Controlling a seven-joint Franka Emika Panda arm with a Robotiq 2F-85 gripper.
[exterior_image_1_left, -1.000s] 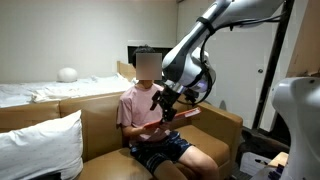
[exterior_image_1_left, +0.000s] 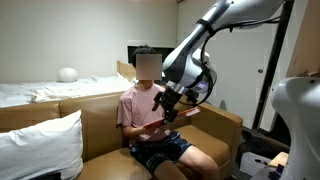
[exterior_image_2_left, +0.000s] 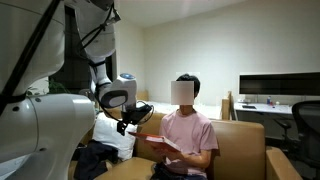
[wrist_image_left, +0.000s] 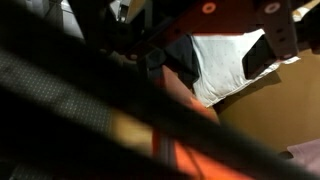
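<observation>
A person in a pink shirt (exterior_image_2_left: 190, 132) sits on a brown couch, holding an open red book or folder (exterior_image_2_left: 158, 147) over the lap. In exterior view 1 my gripper (exterior_image_1_left: 165, 110) hangs open in front of the person's chest, close above the book (exterior_image_1_left: 152, 128); whether they touch is unclear. Exterior view 2 has the gripper (exterior_image_2_left: 130, 122) at the person's side, above and beside the book's edge. Across the bottom of the wrist view runs an orange-red surface (wrist_image_left: 205, 165), apparently the book, partly covered by dark blurred gripper parts.
The couch (exterior_image_1_left: 105, 118) has free seat room beside the person. A white cushion (exterior_image_1_left: 42, 150) leans at one end, with dark cloth near it. Behind the couch lies a white-covered surface (exterior_image_1_left: 30, 95). A desk with a monitor (exterior_image_2_left: 268, 87) stands at the back.
</observation>
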